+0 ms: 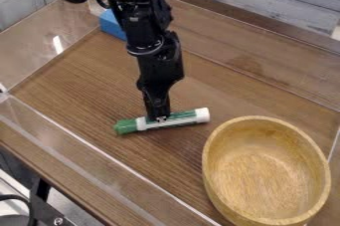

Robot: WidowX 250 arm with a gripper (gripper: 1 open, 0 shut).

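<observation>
My black gripper hangs from the top of the view, its fingertips down at a white and green tube lying on the wooden table. The tube lies at a slant, green end to the left. The fingertips overlap it from this angle; I see nothing clearly held between them, and the fingers look shut.
A large light wooden bowl stands at the lower right, close to the tube's right end. A blue object sits at the back left, behind the arm. The right and left middle of the table are clear.
</observation>
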